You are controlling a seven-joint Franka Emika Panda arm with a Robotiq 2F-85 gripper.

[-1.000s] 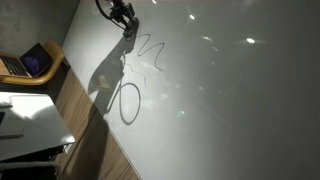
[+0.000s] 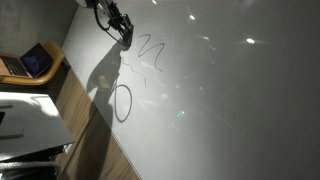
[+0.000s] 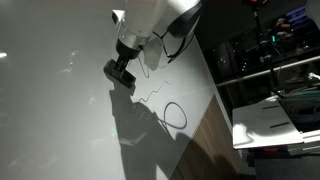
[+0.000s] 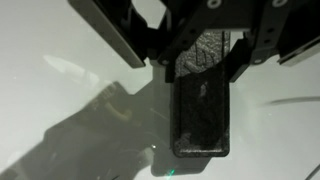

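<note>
A dark block like a board eraser [image 4: 202,115] sits between the two fingers of my gripper, which is shut on it. In exterior view 2 the block [image 3: 119,75] is at the arm's lower end, over a white board [image 3: 60,120]. Exterior view 1 has my gripper [image 2: 122,33] at the upper left of the board. Close beside it runs a dark wavy line [image 2: 151,47], with a drawn loop [image 2: 123,103] lower down. Whether the block touches the board cannot be told.
Wooden floor [image 2: 103,140] borders the board. Beyond it are a chair with a laptop [image 2: 37,60] and a white table [image 2: 35,125]. The arm casts a broad shadow on the board. Much of the board is free of objects.
Over the last second my gripper has shifted slightly down and left in exterior view 1. The wavy line is still visible.
</note>
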